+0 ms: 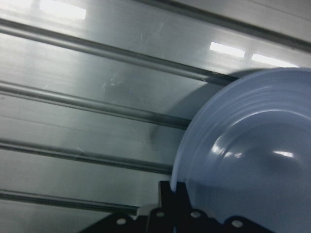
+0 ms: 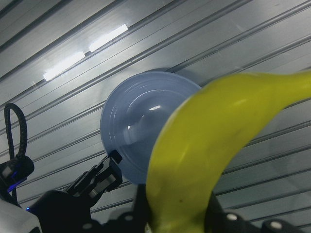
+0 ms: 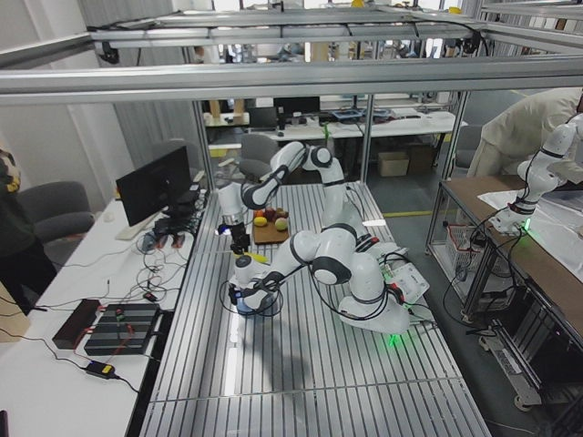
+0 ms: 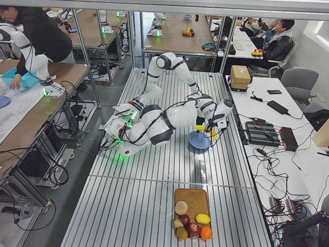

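A blue bowl (image 4: 198, 140) sits on the slatted metal table (image 4: 128, 206). In the left wrist view my left gripper is at the rim of the bowl (image 1: 243, 165), its fingers close together over that rim. In the right wrist view a yellow banana (image 2: 214, 131) fills the near foreground at my right gripper, which is shut on it above and beside the bowl (image 2: 131, 116). Part of the other arm's gripper shows at the bowl's edge there.
A wooden tray (image 4: 191, 200) with several fruits stands at one end of the table. Both arms crowd the middle. Cables and electronics lie on the side desk (image 3: 73, 382), off the slatted table.
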